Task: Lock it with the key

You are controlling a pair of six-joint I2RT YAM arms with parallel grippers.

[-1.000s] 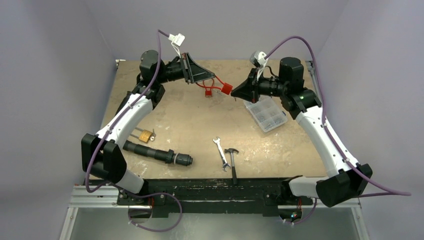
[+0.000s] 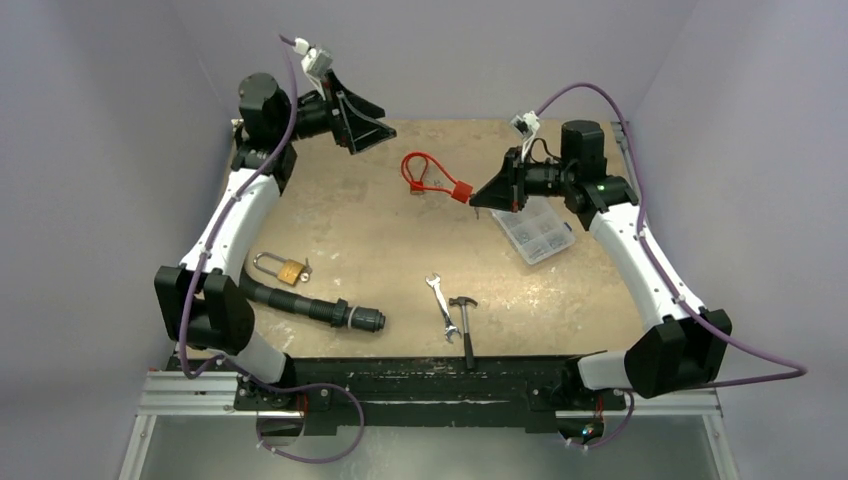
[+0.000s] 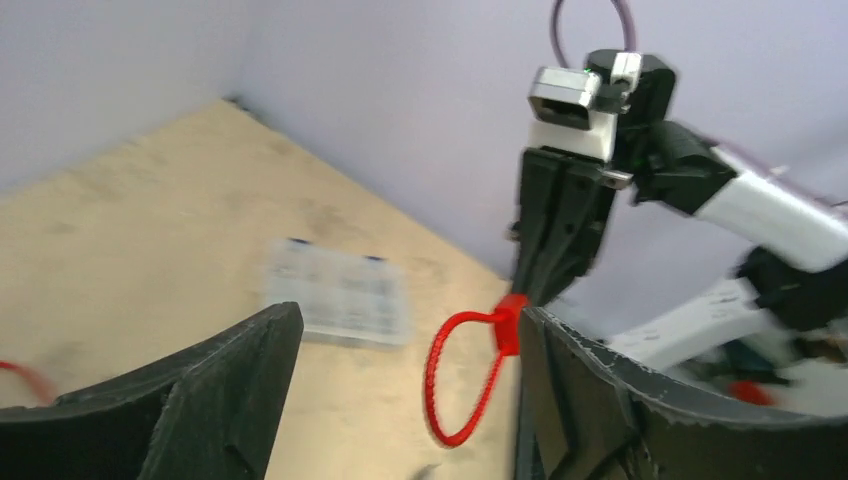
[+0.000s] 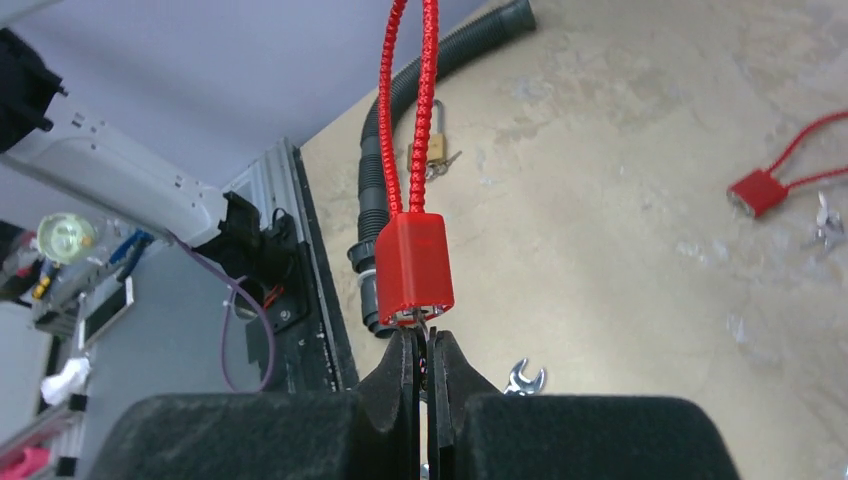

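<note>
A red cable padlock (image 4: 414, 262) hangs out from my right gripper, which is shut on a metal piece at the lock's base, apparently its key; the cable loop extends beyond the lock body. My left gripper (image 2: 372, 130) stands open above the back left of the table, apart from that lock, whose loop shows between its fingers in the left wrist view. A second red cable lock (image 4: 757, 191) lies on the table with keys (image 4: 829, 224) beside it.
A brass padlock (image 2: 289, 271) and black hose (image 2: 325, 312) lie front left; a wrench (image 2: 442, 305) and hammer (image 2: 466, 335) front centre; a clear compartment box (image 2: 535, 232) sits at the right. The middle is clear.
My left gripper has let go of the cable loop and moved up and left, away from it. The right gripper and the lock have shifted slightly right and down in the top view.
</note>
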